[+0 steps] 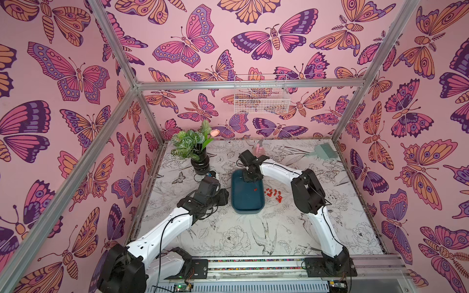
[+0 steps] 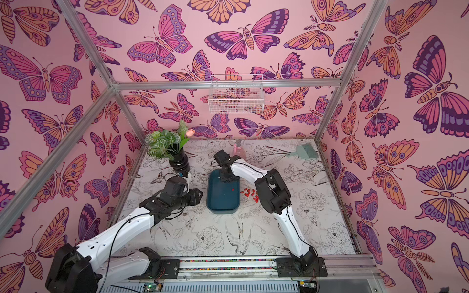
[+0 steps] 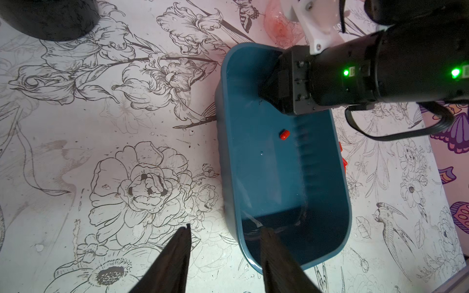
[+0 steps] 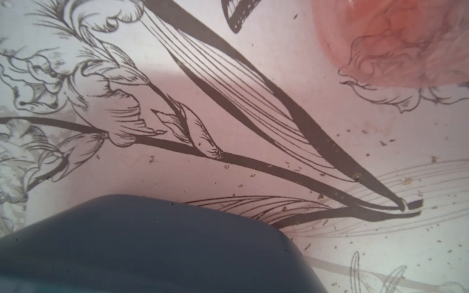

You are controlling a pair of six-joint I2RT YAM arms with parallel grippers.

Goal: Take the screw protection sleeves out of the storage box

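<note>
The dark blue storage box [image 1: 247, 211] stands mid-table. A single small red sleeve [image 3: 284, 134] lies on its floor, close to the right gripper in the left wrist view. Several other red sleeves [image 1: 273, 193] are scattered on the table just right of the box. Over the box's far end is my right gripper; its fingertips are hidden there and do not show in the right wrist view, which holds a dark blue box wall [image 4: 146, 244]. My left gripper is open at the box's left side, nothing between its fingers.
A black vase with a plant [image 1: 200, 163] stands back left. A pink transparent object [image 1: 259, 148] is behind the box, and a pale green object [image 1: 325, 151] lies back right. The front of the table is clear.
</note>
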